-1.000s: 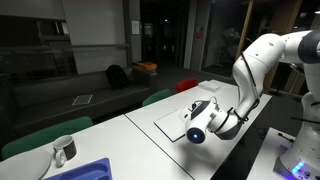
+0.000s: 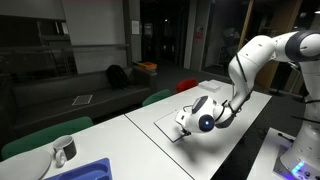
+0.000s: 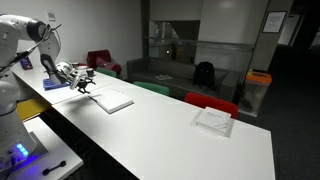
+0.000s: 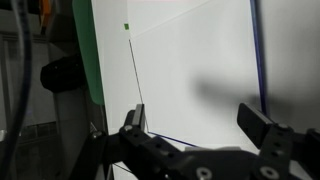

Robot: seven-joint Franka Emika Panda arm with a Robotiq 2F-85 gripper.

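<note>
A flat white board (image 2: 168, 126) with a thin dark edge lies on the white table. In exterior view 2 the same board (image 3: 112, 102) lies in front of the arm. My gripper is open above it, its two dark fingers wide apart at the bottom of the wrist view. Only the pale board surface (image 4: 190, 75) and a soft shadow show between and beyond them. In exterior view 1 the fingertips are small and hard to make out near the board.
A white mug (image 2: 65, 149), a blue tray (image 2: 85, 171) and a round plate (image 2: 25, 164) stand at the table's left end. White papers (image 3: 213, 121) lie near the far edge. Chairs line that edge; much of the tabletop is bare.
Over the last second the arm's wrist has shifted upward in exterior view 1. The board and the other table items look unmoved.
</note>
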